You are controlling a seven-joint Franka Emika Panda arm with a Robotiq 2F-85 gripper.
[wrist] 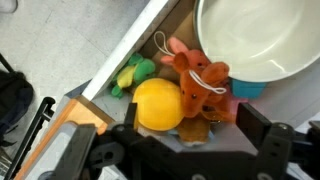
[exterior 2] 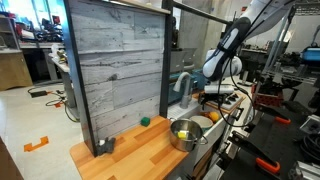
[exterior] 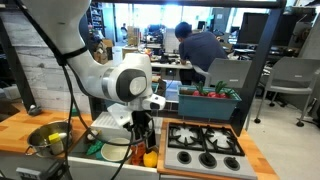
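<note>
My gripper is open above a light-coloured bin or drawer (exterior: 100, 172), its dark fingers spread at both sides of the wrist view. Between and beyond them lie small soft-looking toys: a yellow round one (wrist: 158, 104), a red-orange one (wrist: 205, 88) with a white string, and a green one (wrist: 135, 72). Something brown (wrist: 194, 130) sits close to the yellow piece. A white bowl (wrist: 258, 40) is beside the toys. In the first exterior view the gripper (exterior: 138, 134) is over the bin, with the yellow toy (exterior: 150, 159) low beside it.
A stove with black grates (exterior: 205, 140) stands right of the bin. On the left wooden counter is a metal pot (exterior: 48, 138). Behind the stove sits a blue-green crate (exterior: 208, 104) with red items. Bare counter (exterior 2: 135, 155) shows at the left.
</note>
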